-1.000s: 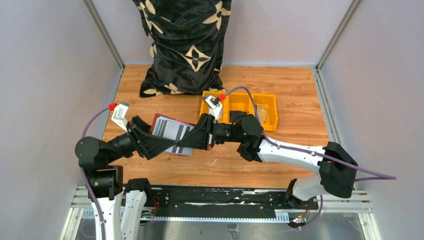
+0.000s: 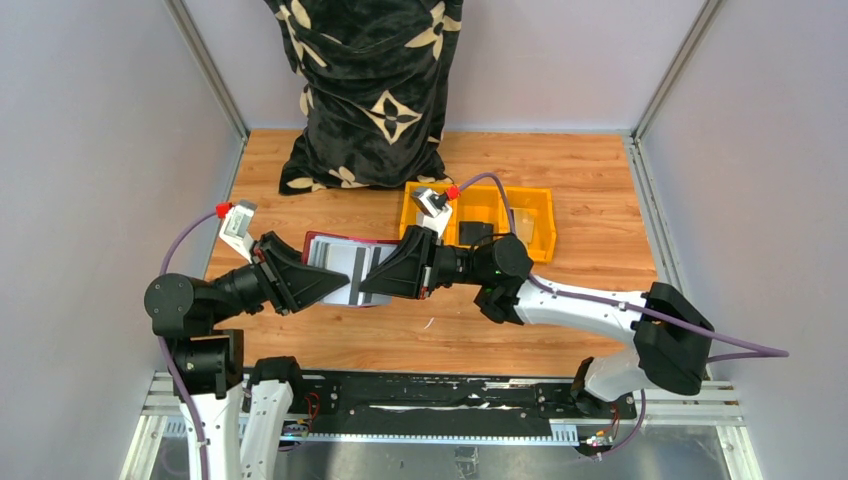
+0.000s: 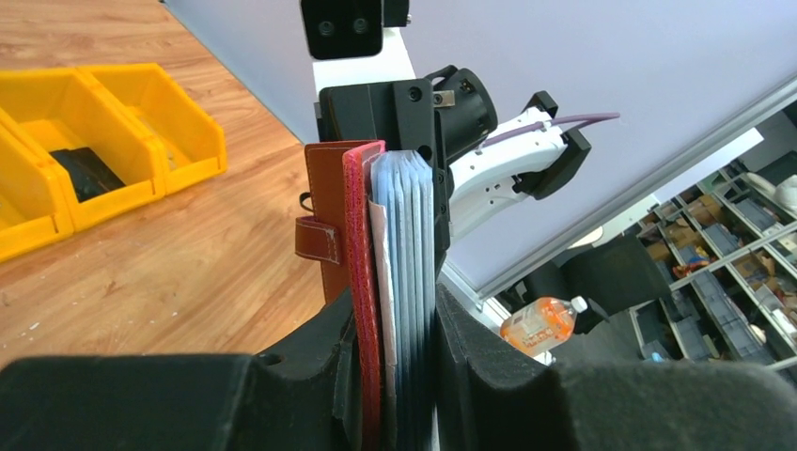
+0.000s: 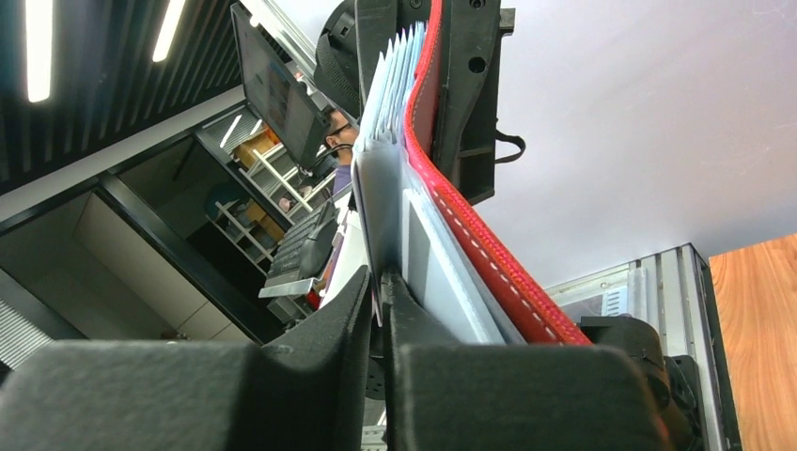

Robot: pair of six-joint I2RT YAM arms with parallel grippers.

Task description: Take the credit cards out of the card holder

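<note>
Held up between both arms is the red-edged card holder (image 2: 350,270), its clear card sleeves fanned at the side. In the left wrist view its brown flap and strap (image 3: 318,240) show beside the sleeves (image 3: 404,216), with my left gripper around the holder. In the right wrist view my right gripper has its fingertips at the sleeves' edge, beside the red border (image 4: 475,244); whether a card sits between them I cannot tell. From above, both grippers overlap the holder from either side.
A yellow divided bin (image 2: 540,220) with a dark item in it stands at the back right. A dark patterned cloth (image 2: 365,110) lies at the back. The front of the wooden table (image 2: 430,345) is mostly clear.
The card holder has turned to lie more level and shifted slightly right, along with my right gripper. The left arm has moved very slightly left and up.
</note>
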